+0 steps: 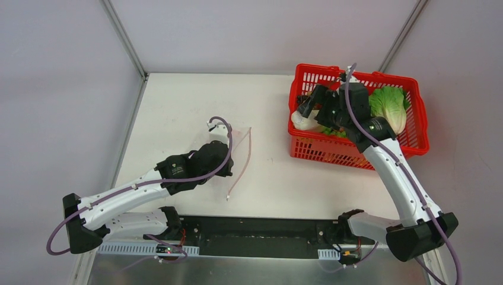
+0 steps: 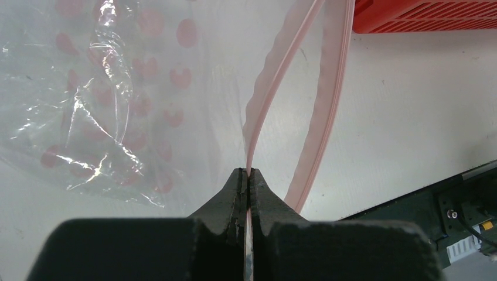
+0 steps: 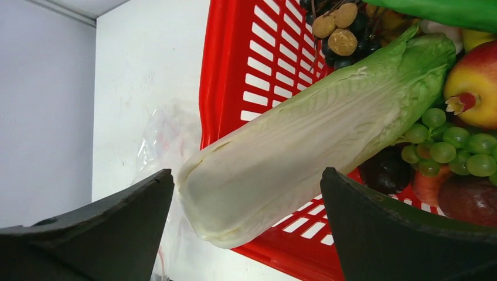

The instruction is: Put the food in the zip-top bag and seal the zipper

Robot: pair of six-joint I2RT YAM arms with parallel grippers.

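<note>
A clear zip top bag [image 2: 146, 105] with pink dots lies on the table, its pink zipper edges spread apart. My left gripper is shut on one of those edges, the pink strip running into its fingertips. Over the red basket [image 1: 332, 155], my right gripper stands open. Between its fingers, in the right wrist view, shows the pale base of a napa cabbage [image 3: 293, 140] lying across the basket, its white end over the left rim. Whether the fingers touch it I cannot tell.
Grapes [image 3: 463, 146], a peach [image 3: 477, 85], dark fruit and a long green vegetable [image 3: 451, 12] crowd the basket around the cabbage. A leafy lettuce [image 1: 390, 108] stands at its right side. Bare table lies between bag and basket.
</note>
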